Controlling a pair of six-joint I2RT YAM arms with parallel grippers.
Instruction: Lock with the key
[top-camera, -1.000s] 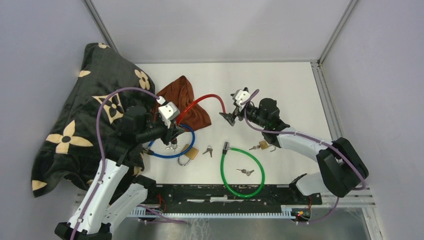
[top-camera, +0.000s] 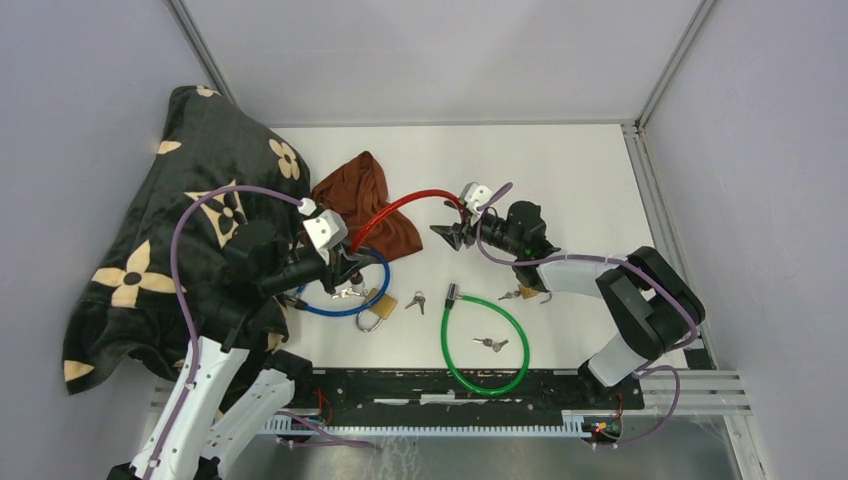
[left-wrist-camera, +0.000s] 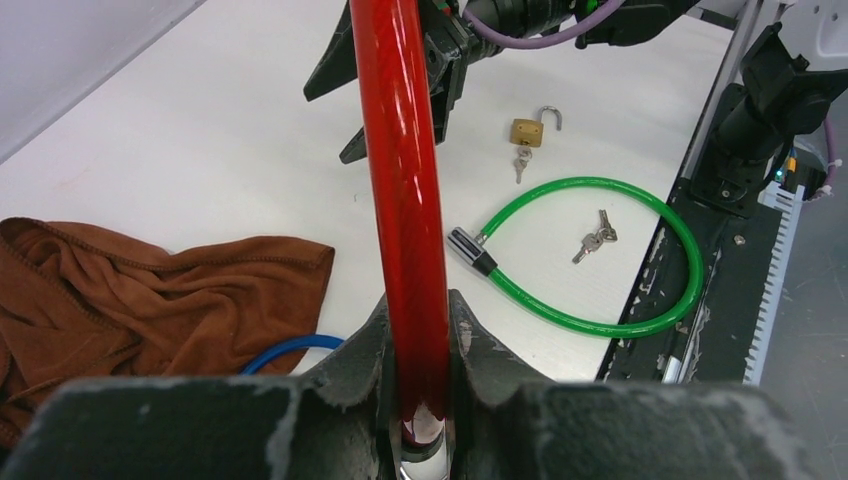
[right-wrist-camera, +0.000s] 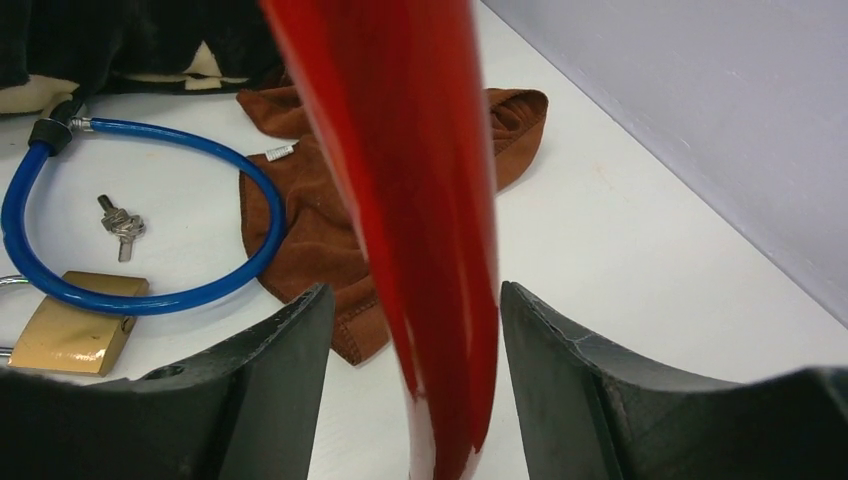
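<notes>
A red cable lock (top-camera: 408, 198) arches in the air between the arms. My left gripper is shut on it near one end, which has a metal fitting. My right gripper stands part open around the hanging red cable, with a gap visible beside it at the left; the cable fills the middle of the right wrist view. Keys lie on the white table: a pair (top-camera: 417, 301) at the middle, another (top-camera: 490, 344) inside the green cable lock, and a bunch (right-wrist-camera: 122, 225) inside the blue cable loop.
The blue cable lock (top-camera: 340, 312) and a brass padlock (top-camera: 380, 305) lie below my left arm. A green cable lock (top-camera: 515, 330) lies at front centre, a small padlock (left-wrist-camera: 527, 133) to its right. A brown cloth (top-camera: 355, 180) and dark patterned blanket (top-camera: 140, 280) lie left; the back right is clear.
My right arm has shifted slightly leftward, bringing its gripper around the red cable. The cable's hanging end now sits between that gripper's fingers. The left arm has moved little.
</notes>
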